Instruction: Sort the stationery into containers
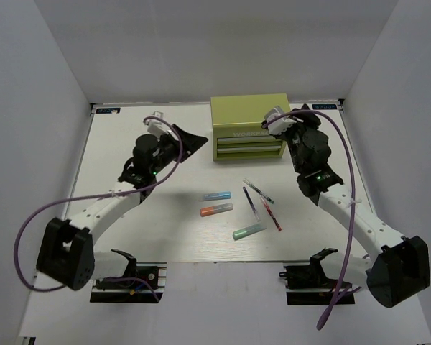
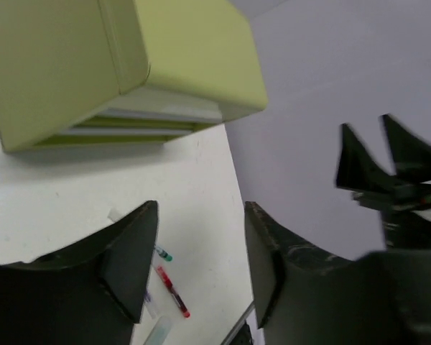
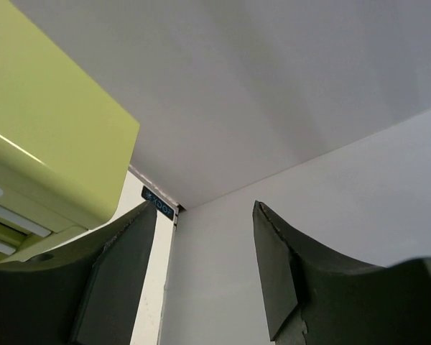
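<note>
An olive-green WORKPRO drawer box (image 1: 250,115) stands at the back, its slim drawers (image 1: 249,146) looking closed. In front of it lie a green pen (image 1: 258,191), a dark blue pen (image 1: 251,204) and a red pen (image 1: 271,214). Left of these are a blue tube (image 1: 215,195) and an orange tube (image 1: 216,209), with a green tube (image 1: 248,231) nearer the front. My left gripper is open and empty, left of the box and facing it. Beside the box's right side, high up, my right gripper stands open, nothing between its fingers.
The white table (image 1: 179,233) is bare on the left and along the front. Grey walls (image 1: 215,43) close in the back and sides. A purple cable (image 1: 115,195) loops over each arm.
</note>
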